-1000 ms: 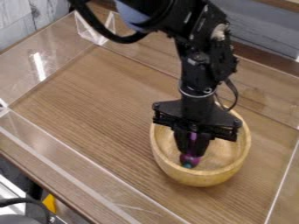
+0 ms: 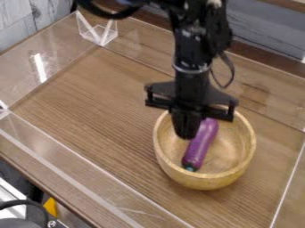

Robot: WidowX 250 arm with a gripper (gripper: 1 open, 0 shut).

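A round yellow bowl (image 2: pixel 229 171) sits on the wooden table at the right of centre. Inside it lies a long purple object (image 2: pixel 201 141) with a teal tip at its lower end. My black gripper (image 2: pixel 188 103) is above the bowl's back rim, over the upper left of the purple object, with its fingers close together and no object visible held between them.
The wooden table (image 2: pixel 89 125) is clear to the left and front. A clear plastic item (image 2: pixel 98 27) stands near the back-left edge. Cables and a yellow piece lie beyond the table's lower-left edge.
The gripper has risen and moved back from inside the bowl, its fingers close together, uncovering the purple object lying in the bowl.
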